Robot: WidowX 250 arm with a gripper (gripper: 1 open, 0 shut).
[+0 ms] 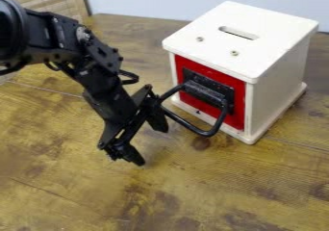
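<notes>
A white wooden box (278,81) with a slot and two screws on top sits on the right, its front panel red (234,74). A black loop handle (197,128) on a dark mount sticks out from that front. My black gripper (144,138) stands open just left of the handle, fingers spread; its upper fingertip is near the handle's left end, and whether it touches cannot be told. The lower finger points down over the table.
The wooden table (193,196) is clear in front and to the right. A cardboard piece and a white wall stand at the back left.
</notes>
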